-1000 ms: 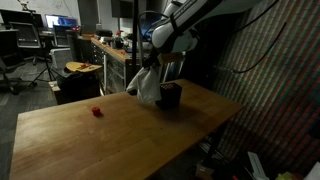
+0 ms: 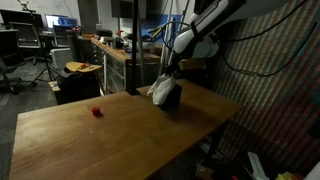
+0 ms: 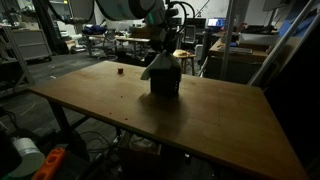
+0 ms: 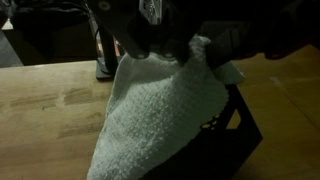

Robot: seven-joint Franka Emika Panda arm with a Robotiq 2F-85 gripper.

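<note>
A white cloth [image 4: 160, 110] hangs from my gripper, which is shut on its upper part. In exterior view 1 the cloth [image 2: 161, 90] drapes down against a black box [image 2: 174, 97] on the wooden table. Seen from exterior view 2, the cloth [image 3: 160, 68] lies over the top of the black box [image 3: 165, 83], with the gripper [image 3: 160, 52] just above. The wrist view shows the box's dark side [image 4: 225, 140] behind the cloth, with cut-outs near its corner. How much cloth is inside the box cannot be made out.
A small red object [image 2: 96, 111] sits on the left half of the wooden table [image 2: 90, 145]. The tabletop around it is otherwise clear. Behind the table stand a dark post [image 2: 133, 50], a desk and chairs.
My gripper has moved right and lower in exterior view 1, carrying the cloth from beside the black box to over its near side. The box and the red object stay put.
</note>
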